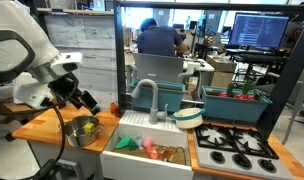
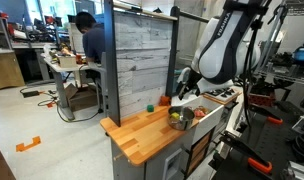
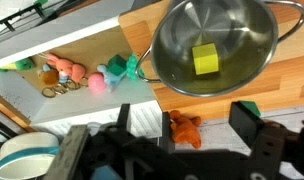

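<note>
My gripper stands open above the wooden counter, with nothing between its fingers. A steel pot (image 3: 170, 65) with wire side handles rests on the counter; it shows below the gripper in exterior view 1. Inside the pot lies a yellow block (image 3: 205, 58). On the counter beside the pot, an orange-red toy (image 3: 185, 131) appears between the open fingers in the wrist view, lower than they are. A green block (image 3: 250, 107) lies near it, partly covered by a finger.
The white sink (image 1: 114, 152) holds several colourful toys. Behind it rises a grey faucet (image 1: 152, 95), with a lidded round pot (image 1: 188, 118) to its right. A stove (image 1: 237, 150) fills the counter's right end. A teal rack (image 1: 232, 107) hangs behind the stove, and a dark post (image 1: 119, 55) stands near the arm.
</note>
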